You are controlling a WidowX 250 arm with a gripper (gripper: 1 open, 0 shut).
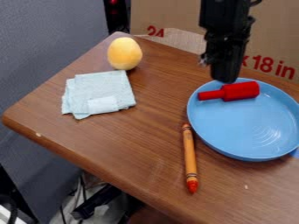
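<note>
The black gripper (pixel 225 66) comes down from the top, just above a red cylindrical object (pixel 233 91) that lies on the blue plate (pixel 246 129) at the right. Whether its fingers are open or shut is unclear. An orange crayon (pixel 191 162) lies beside the plate's left side. A folded pale cloth (pixel 98 93) and a yellow egg-shaped object (pixel 125 53) are at the left of the wooden table (pixel 117 157).
A cardboard box (pixel 163 26) stands behind the table. The table's left edge drops to a grey area with cables below. The middle and front-left of the tabletop are clear.
</note>
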